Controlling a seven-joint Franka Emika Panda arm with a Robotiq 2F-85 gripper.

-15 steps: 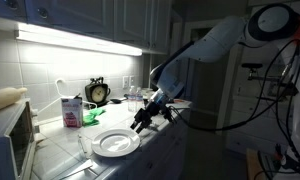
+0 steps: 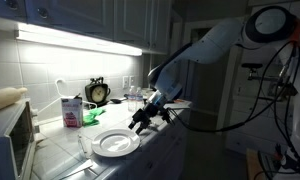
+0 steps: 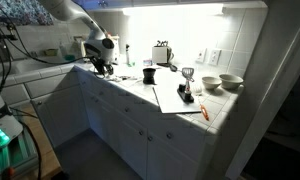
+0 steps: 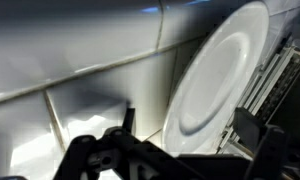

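A white oval plate (image 2: 116, 144) lies on the tiled counter (image 2: 52, 160) near its front edge. My gripper (image 2: 139, 128) hangs low over the plate's right side in the first exterior view. In the wrist view the gripper stands open, its dark fingers (image 4: 249, 127) spread wide. The plate (image 4: 218, 72) slants across the space beyond them, its near end showing between the two fingertips. Nothing is gripped. In the second exterior view the gripper (image 3: 109, 73) is small and dark over the counter, and the plate cannot be made out there.
A toaster oven (image 2: 22, 122) stands at the counter's left end. Behind the plate are a red-and-white box (image 2: 72, 112), a green cloth (image 2: 93, 116) and a dark round clock (image 2: 97, 92). Farther along sit a black pot (image 3: 149, 75), a cutting board (image 3: 176, 101) and bowls (image 3: 231, 81).
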